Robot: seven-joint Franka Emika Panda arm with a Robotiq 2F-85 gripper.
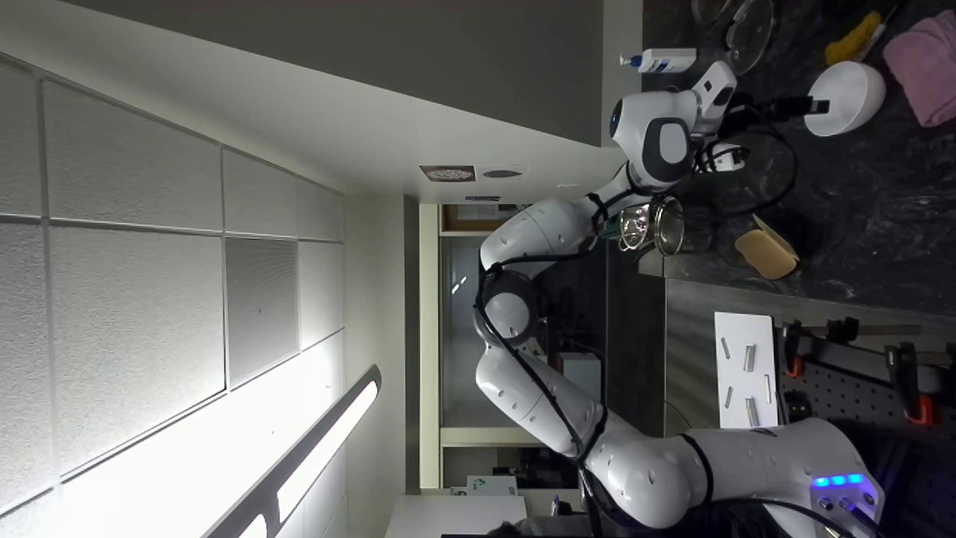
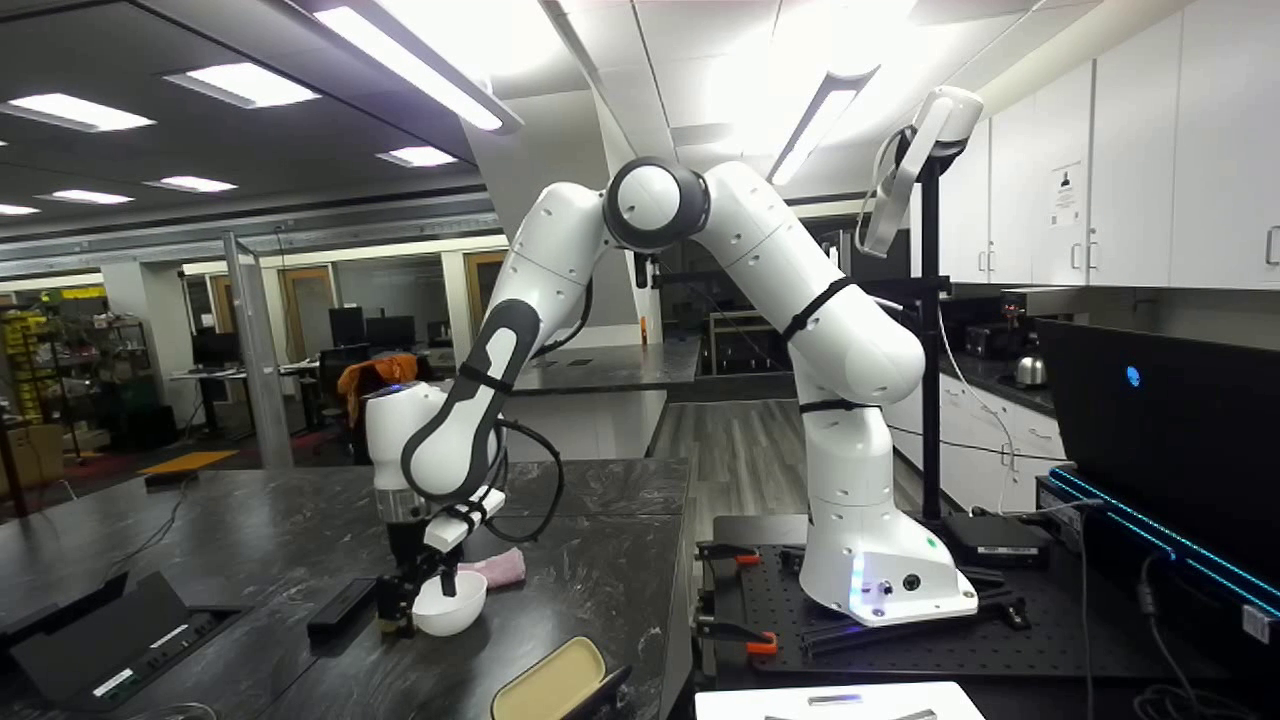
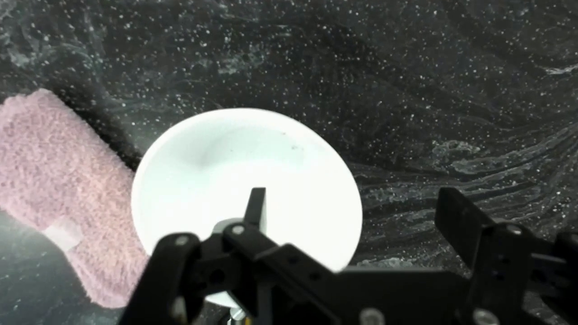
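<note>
A plain white bowl (image 3: 303,178) stands upright on the dark marbled counter. My gripper is open right above it. One of its fingers (image 3: 255,208) reaches over the bowl's inside and the other is beyond the rim, over bare counter, so the rim lies between them. In exterior view 2 a fingertip shows against the inside of the bowl (image 2: 446,614). Whether either finger touches the wall, I cannot tell. A folded pink towel (image 3: 65,184) lies against the bowl's left side in the wrist view.
A yellow item (image 1: 851,40) lies close to the bowl (image 1: 856,99). A tan open case (image 1: 768,251), a white pump bottle (image 1: 668,60) and glassware (image 1: 750,31) are also on the counter. To the bowl's right in the wrist view the counter is clear.
</note>
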